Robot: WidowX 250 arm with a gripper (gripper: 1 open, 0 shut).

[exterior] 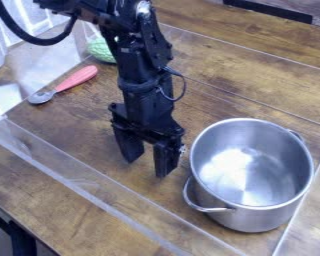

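Observation:
My black gripper (147,158) hangs low over the wooden table, pointing down, its two fingers spread apart with no object visible between them. Just to its right stands a large steel pot (248,172) with side handles, the near-left handle close to my fingers.
A spoon with a pink handle (76,80) lies at the upper left, near a green item (99,47) partly behind the arm. Clear plastic strips run across the table (83,220). The wood at the back right is clear.

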